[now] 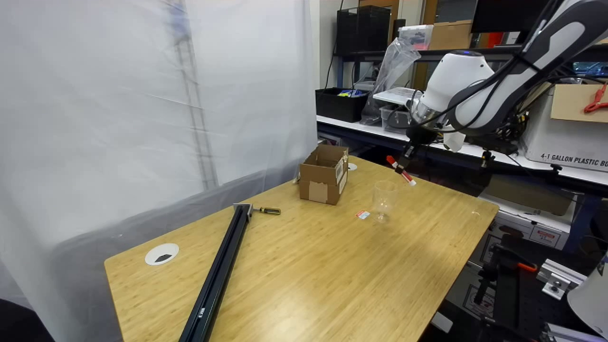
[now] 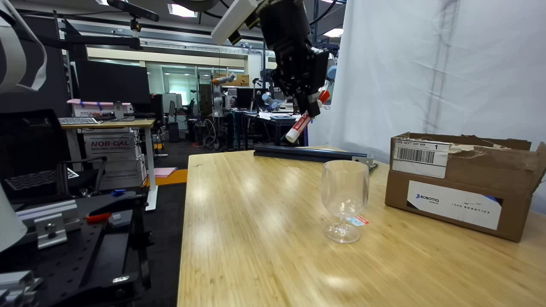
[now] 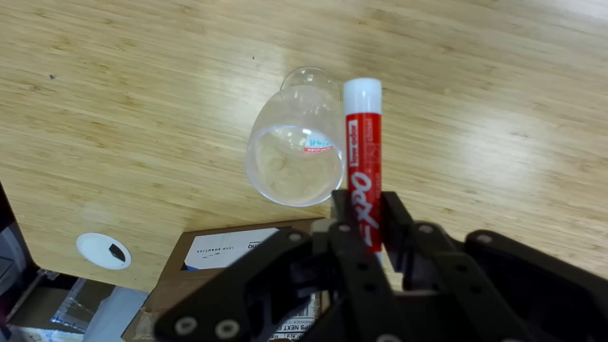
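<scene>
A red-and-white Expo marker (image 3: 363,142) is pinched between the black fingers of my gripper, which is shut on it. In exterior view 2 the marker (image 2: 300,126) hangs tilted above the table, its white end lower and its red end up. Below and to one side, a clear stemmed glass (image 2: 345,192) stands upright and looks empty. From the wrist view, the glass (image 3: 296,148) appears just left of the marker, its rim open toward the camera. The marker and the glass do not touch in exterior view 2.
An open cardboard box (image 1: 323,175) stands near the glass. A small red-and-white packet (image 1: 363,214) lies beside the glass's foot. Farther along are a black rail (image 1: 219,268) and a screwdriver (image 1: 268,211). The table's (image 1: 342,273) middle is clear.
</scene>
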